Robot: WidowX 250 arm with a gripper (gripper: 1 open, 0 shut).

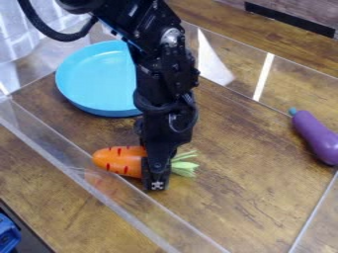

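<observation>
My black gripper [156, 170] reaches down onto an orange toy carrot [119, 158] with leafy green top, lying on the wooden table near the lower middle. The fingers are closed round the carrot near its leafy end, partly hiding it.
A blue plate [87, 79] lies at the upper left behind the arm. A purple eggplant [315, 136] lies at the right. Something blue [7, 236] shows at the lower left corner. The table's right and lower middle are mostly bare.
</observation>
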